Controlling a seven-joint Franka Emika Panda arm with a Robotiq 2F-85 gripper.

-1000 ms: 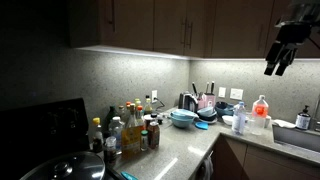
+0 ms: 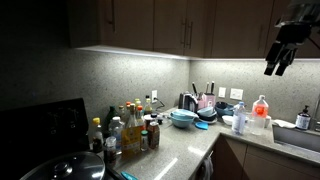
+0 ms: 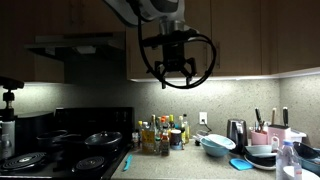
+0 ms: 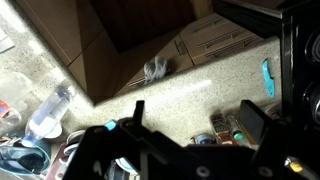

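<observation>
My gripper hangs high above the counter, its two fingers wide apart with only the counter far below between them. In exterior view 1 the gripper (image 2: 275, 71) is at the upper right, well clear of everything on the counter. Exterior view 2 has the gripper (image 3: 178, 82) at the top middle, with a black cable looping round it. Bottles and jars (image 2: 130, 130) crowd the counter beside the stove. Blue bowls (image 2: 183, 117) sit farther along, near the corner. A grey cloth-like bundle (image 4: 155, 69) hangs at the cabinet fronts.
A black stove (image 3: 65, 145) with a lidded pan (image 3: 103, 140) stands left of the bottles. A kettle (image 3: 237, 132), a knife block (image 3: 278, 134) and a clear bottle (image 2: 239, 118) occupy the corner. Wall cabinets (image 2: 150, 25) overhang the counter. A blue utensil (image 4: 267, 78) lies near the stove.
</observation>
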